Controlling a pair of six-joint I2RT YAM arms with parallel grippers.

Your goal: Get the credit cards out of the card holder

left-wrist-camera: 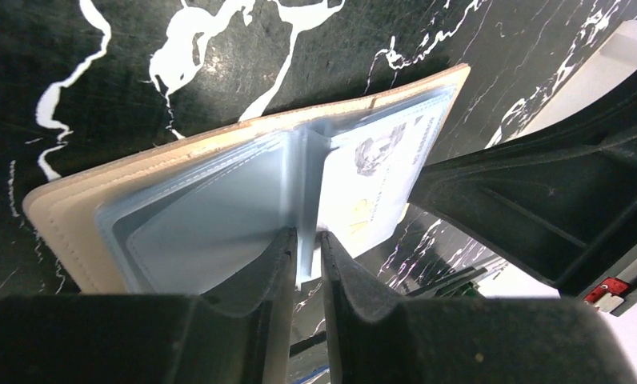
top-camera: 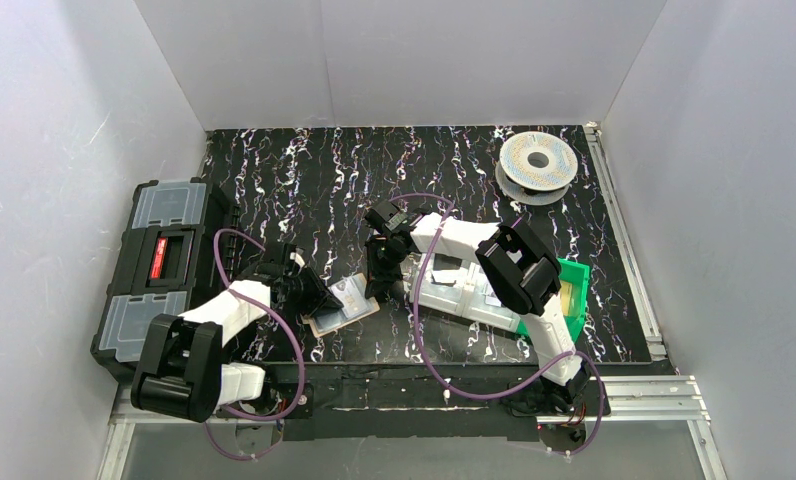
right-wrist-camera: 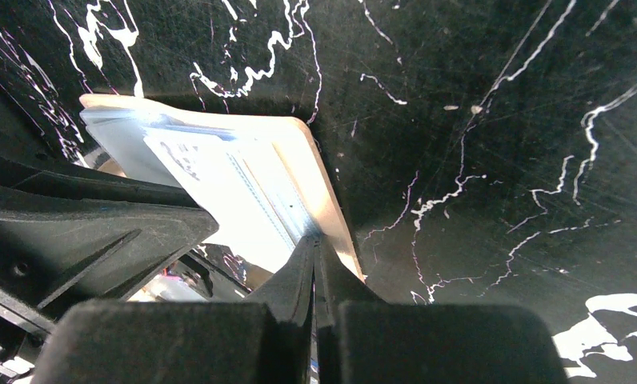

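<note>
The card holder (top-camera: 334,327), a tan-backed book with clear bluish sleeves, lies open on the dark marbled table. A white printed card (left-wrist-camera: 379,152) sits in its right-hand sleeve, with a raised sleeve edge (left-wrist-camera: 306,172) along the card's left side. My left gripper is low over the holder, its fingers slightly parted around this edge; no firm grip shows. My right gripper is shut at the holder's outer edge, its tips against the sleeve border. In the right wrist view, the card (right-wrist-camera: 211,184) is partly covered by the left gripper's dark finger (right-wrist-camera: 139,212).
A black toolbox (top-camera: 154,265) stands at the left. White trays (top-camera: 464,300) and a green bin (top-camera: 574,300) lie under and beside the right arm. At the back right is a spool (top-camera: 538,161). The table behind the holder is clear.
</note>
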